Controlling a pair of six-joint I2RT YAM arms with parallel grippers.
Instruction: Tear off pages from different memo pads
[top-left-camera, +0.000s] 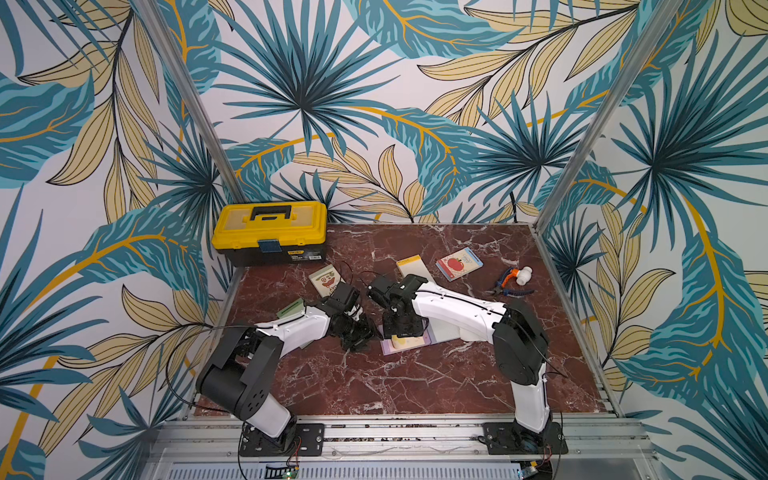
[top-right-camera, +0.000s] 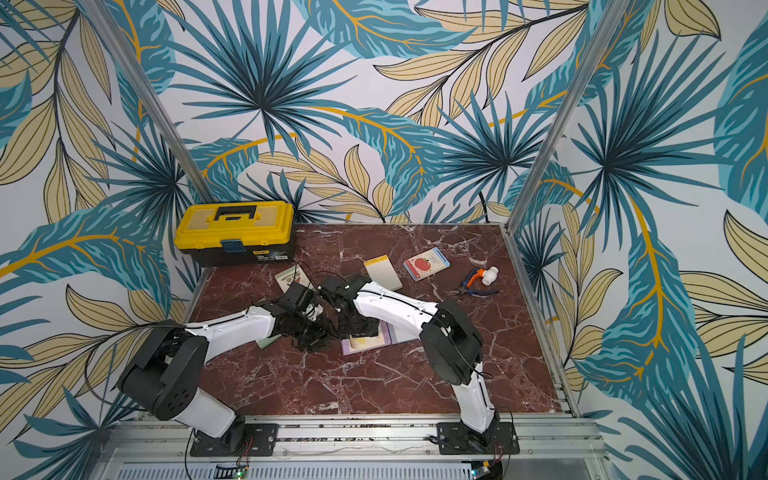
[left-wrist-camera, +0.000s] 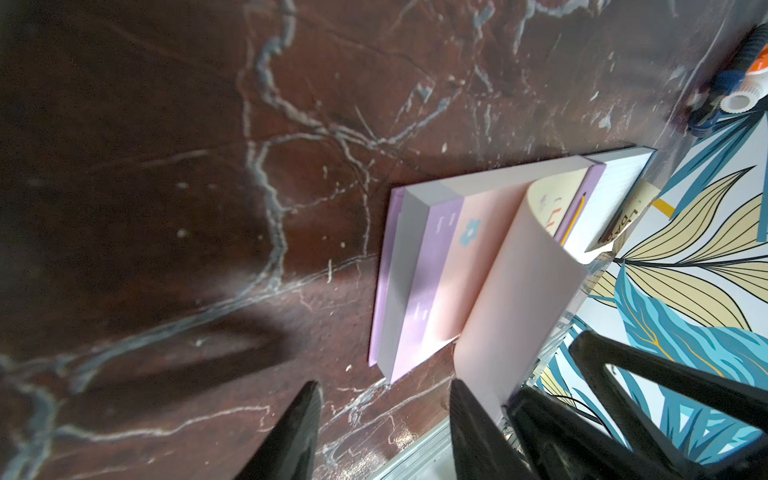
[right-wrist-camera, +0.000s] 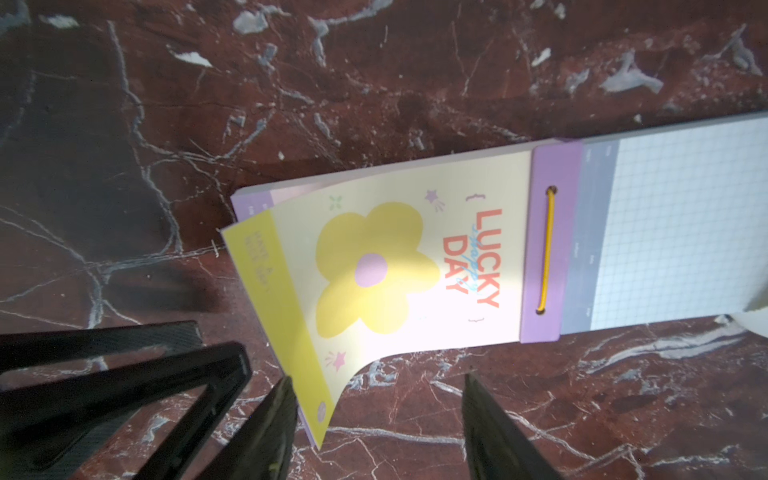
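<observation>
A memo pad with a purple binding strip (right-wrist-camera: 552, 240) lies on the marble table. Its top page (right-wrist-camera: 368, 272), with a yellow flower and "LUCKY DAY", is curled up at the free end and still joined at the strip. In the left wrist view, the curled page (left-wrist-camera: 520, 296) rises off the pink sheet below. My left gripper stands open beside the pad's free end, nothing between its fingers. My right gripper is open too, close over the pad at the page's lower edge. From above, the right arm hides part of the pad.
A grid-paper pad (right-wrist-camera: 672, 228) adjoins the purple strip. Farther back lie an apple-cover pad (top-left-camera: 460, 263), a yellow-topped pad (top-left-camera: 412, 267) and another pad (top-left-camera: 323, 280); a green one (top-left-camera: 292, 307) is partly covered by the left arm. A yellow toolbox (top-left-camera: 269, 228) and pliers (top-left-camera: 512, 291) flank them. The front table is clear.
</observation>
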